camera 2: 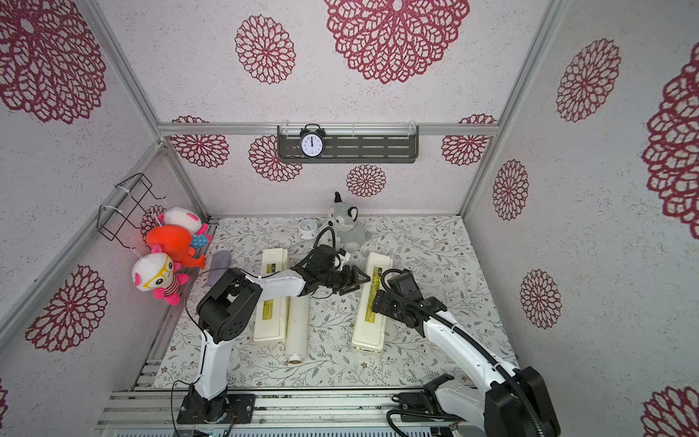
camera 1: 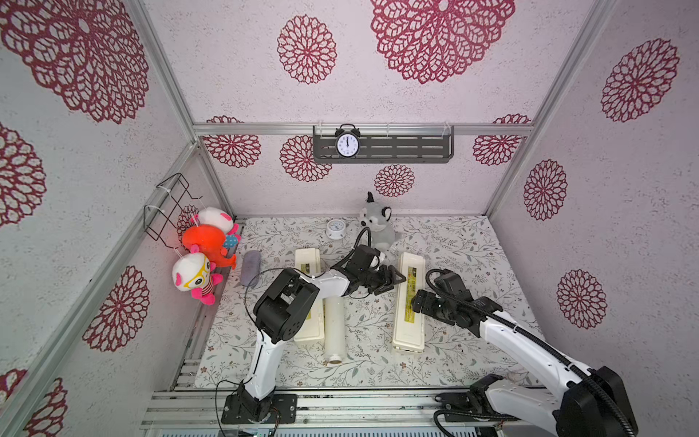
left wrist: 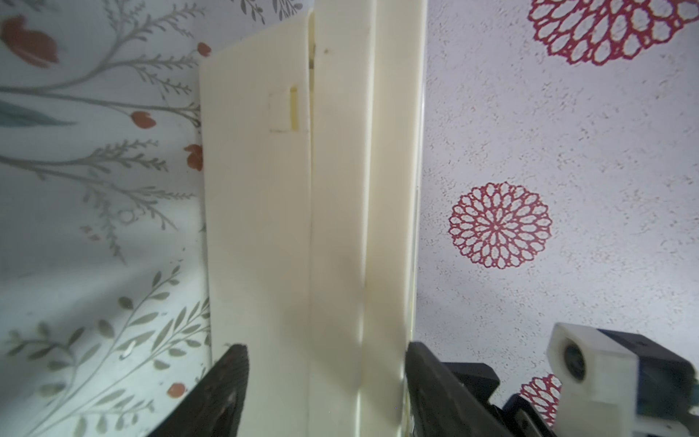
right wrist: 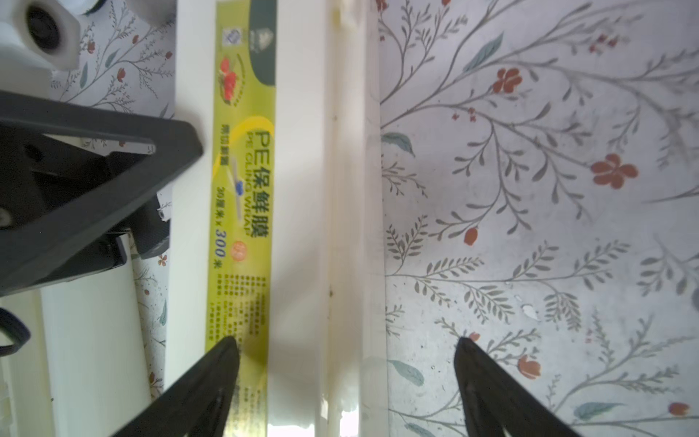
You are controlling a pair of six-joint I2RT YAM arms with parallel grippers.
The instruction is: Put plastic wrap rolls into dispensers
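Note:
Two cream plastic wrap dispensers lie lengthwise: one (camera 1: 400, 327) at right with a yellow label (right wrist: 240, 291), one (camera 1: 309, 331) at left, partly behind my left arm. A white wrap roll (camera 1: 334, 338) lies beside the left one. My left gripper (camera 1: 386, 280) is at the upper left side of the right dispenser, fingers part open, straddling an edge of it in the left wrist view (left wrist: 320, 378). My right gripper (camera 1: 423, 306) hovers at that dispenser's right side, fingers apart over its edge; no grasp is clear.
A grey plush animal (camera 1: 378, 229) and white round clock (camera 1: 335, 228) stand at the back. Plush toys (camera 1: 207, 247) hang at left above a grey object (camera 1: 250, 268). Table space (camera 1: 480, 262) is free at back right.

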